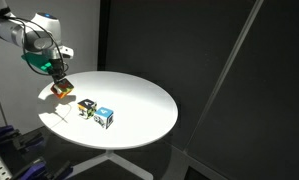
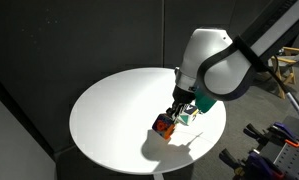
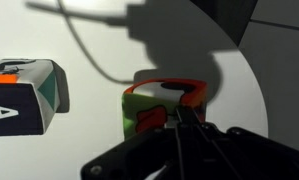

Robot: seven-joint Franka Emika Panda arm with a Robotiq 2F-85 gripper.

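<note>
My gripper (image 1: pixel 61 79), at the left side of the round white table (image 1: pixel 139 95), looks shut at a small red, orange and green block (image 1: pixel 63 89). The block sits tilted under the fingertips, and its shadow lies apart from it on the table. In exterior view 2 the block (image 2: pixel 163 125) hangs below my gripper (image 2: pixel 174 113). Seen from the wrist, the dark fingers (image 3: pixel 187 118) overlap the right part of the block (image 3: pixel 144 102). Only a thin part of it can be between them; the exact contact is too dark to see.
Two other printed blocks stand on the table: a dark one with coloured patches (image 1: pixel 86 107) and a blue and white one (image 1: pixel 104 118). One block with an orange stripe (image 3: pixel 17 100) lies left of my gripper in the wrist view. The table's right half is clear.
</note>
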